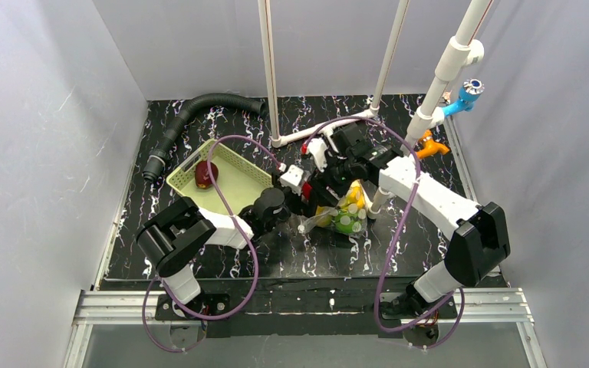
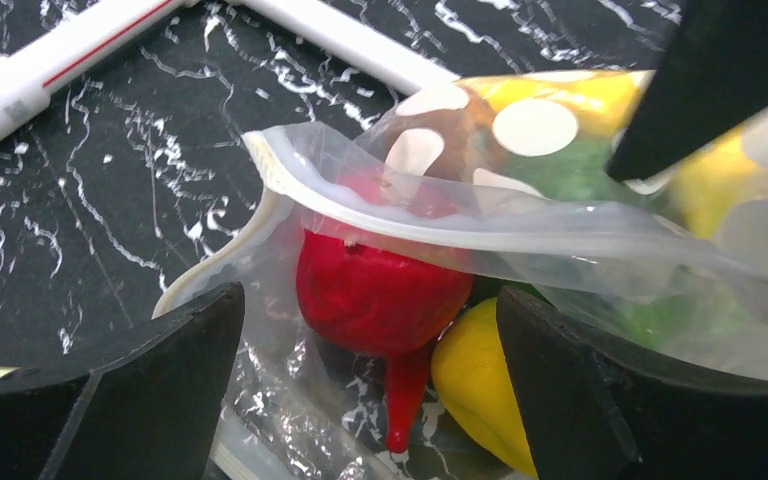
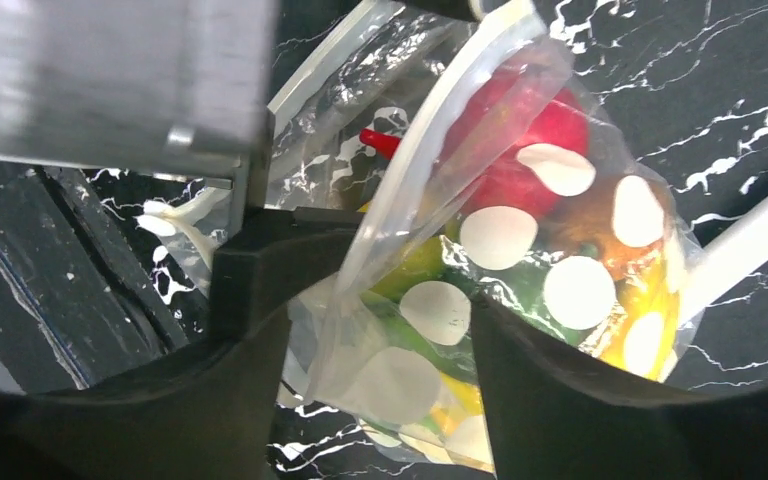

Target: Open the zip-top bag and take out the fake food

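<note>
The clear zip top bag [image 1: 349,218] with white dots lies on the black marbled table, its mouth spread apart in the left wrist view. Through that opening I see a red food piece [image 2: 380,290] with a stem-like end and a yellow piece [image 2: 480,385]. Green, orange and more yellow pieces show through the dotted plastic. My left gripper is open at the mouth, its fingers on either side of the red piece, not closed on it. Over the bag, my right gripper stands open, with bag film [image 3: 400,385] visible between its fingers.
A pale green basket [image 1: 234,193] at the left holds a dark red food piece [image 1: 206,174]. White pipes [image 1: 322,130] stand behind the bag, and a black hose [image 1: 199,103] curves behind the basket. Bare table lies in front of the bag.
</note>
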